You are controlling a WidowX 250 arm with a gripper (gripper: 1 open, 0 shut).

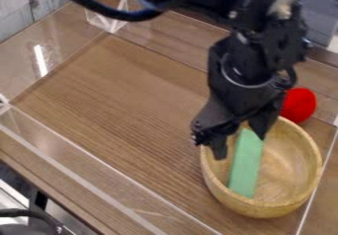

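Observation:
My gripper (234, 130), dark and open, hangs over the upper part of a round wooden bowl (294, 190). A light green bar (243, 176) lies in the bowl, slanted, its upper end partly behind the gripper. A red rounded object (298, 105) sits behind the bowl at the right, partly hidden by the gripper's body.
The wooden table (93, 120) is clear across its left and middle. A clear plastic piece (103, 4) stands near its back left edge. Dark cables or fittings show at the lower left edge.

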